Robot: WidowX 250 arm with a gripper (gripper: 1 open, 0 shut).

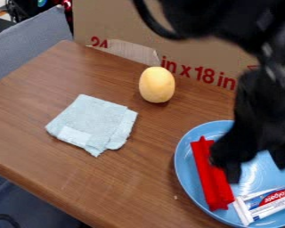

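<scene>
My black gripper (246,147) is blurred at the right, above a blue plate (188,183); whether anything is between its fingers is hard to see, but it appears open. On the plate lie a red bar-shaped object (213,178) and a Colgate toothpaste tube (269,202). A folded pale blue cloth (92,124) lies on the wooden table (50,80) at the left, and a yellow egg-shaped object (157,85) stands near the back.
A cardboard box (199,53) stands behind the table. Grey fabric (26,53) is beyond the left edge. The table is clear around the cloth.
</scene>
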